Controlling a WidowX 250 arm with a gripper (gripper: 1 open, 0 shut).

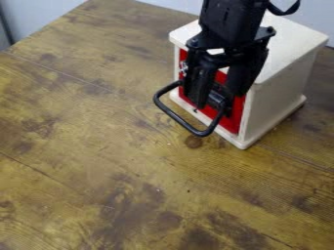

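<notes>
A small white cabinet (275,100) with a red front panel (229,120) stands at the upper right. A black U-shaped handle (181,119) sticks out from the front, tilted low. My black gripper (209,80) is down in front of the red panel, above the handle, with its fingers apart. Its lower part overlaps the dark fixture at the handle's base, so whether it touches that is hard to tell.
The wooden table (85,161) is clear to the left and in the foreground. A pale wall lies beyond the table's back edge.
</notes>
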